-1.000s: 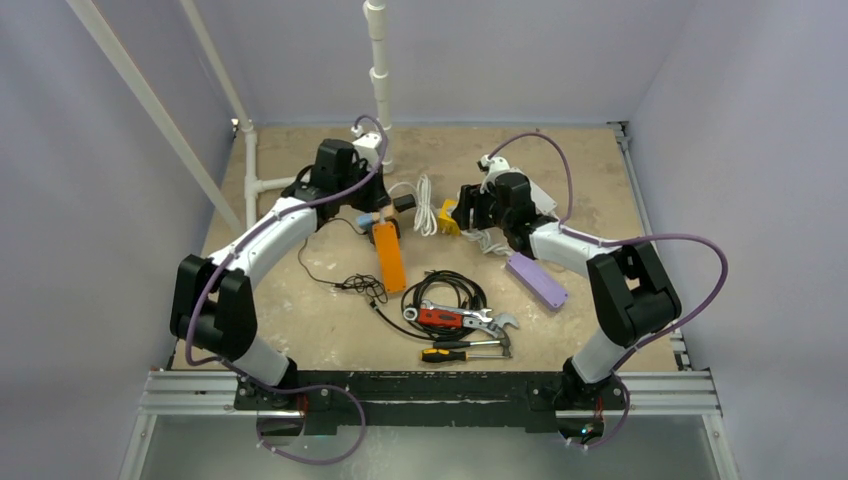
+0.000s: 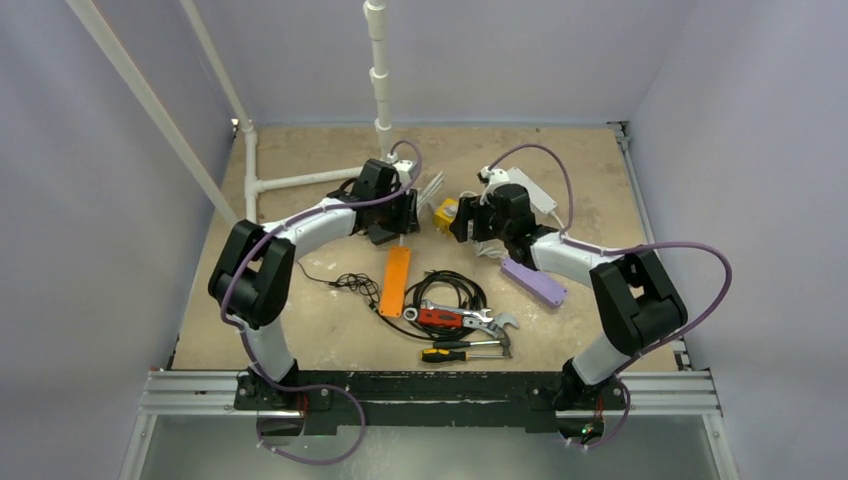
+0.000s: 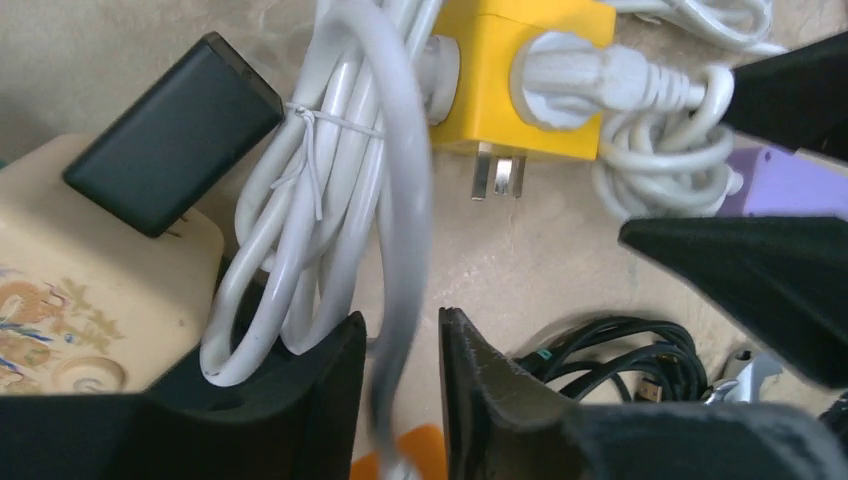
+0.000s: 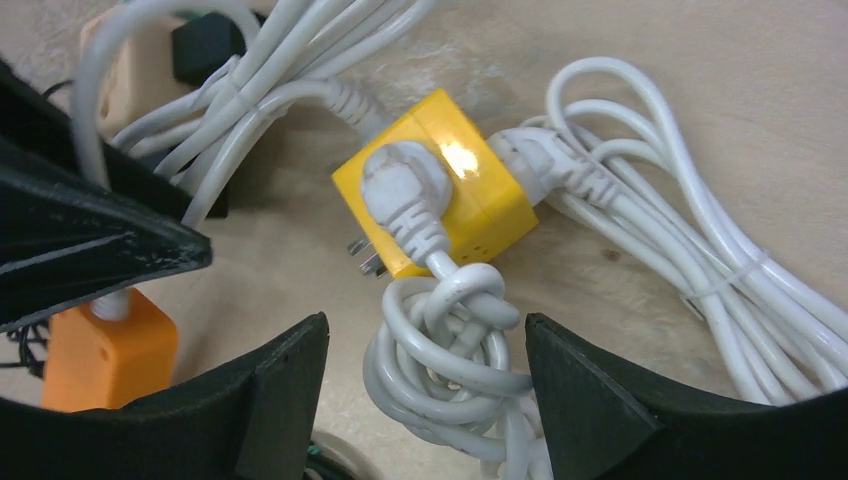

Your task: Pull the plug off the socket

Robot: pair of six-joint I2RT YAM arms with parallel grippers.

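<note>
A yellow cube socket (image 3: 525, 80) lies on the table with white plugs in several faces and its metal prongs showing. One plug (image 4: 405, 190) sits in the face toward my right gripper, which is open above the knotted white cord (image 4: 450, 365). Nothing is gripped there. Left of the cube another plug (image 3: 438, 78) leads to a tied white cord bundle (image 3: 330, 200). My left gripper is part open, with the orange strip's white cable (image 3: 405, 230) passing between or in front of its fingers; which one, I cannot tell.
The orange strip (image 2: 395, 282) lies below my left gripper. A black box (image 3: 175, 135) and a beige object (image 3: 90, 270) sit left of the bundle. Purple strip (image 2: 533, 282), black coiled cable (image 2: 475, 285) and tools (image 2: 465, 355) lie in front.
My left gripper has moved right, over the cord bundle and near the cube. The orange strip has shifted slightly right and toward the front. My right gripper has moved only a little.
</note>
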